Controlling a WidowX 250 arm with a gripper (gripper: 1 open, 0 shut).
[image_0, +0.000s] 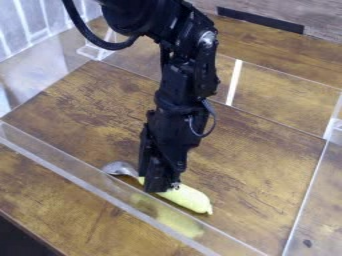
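A utensil with a pale yellow handle (189, 198) and a silver head (118, 168) lies on the wooden floor along the near clear wall. My black gripper (158, 172) is down over it, its fingers around the upper end of the handle near the head. The fingers hide that part, and I cannot tell whether they grip it.
Clear acrylic walls (80, 172) border the wooden work surface (267, 155) at the front and right. A white brick-patterned wall (30, 25) stands at the back left. The floor right of the arm and to the left is bare.
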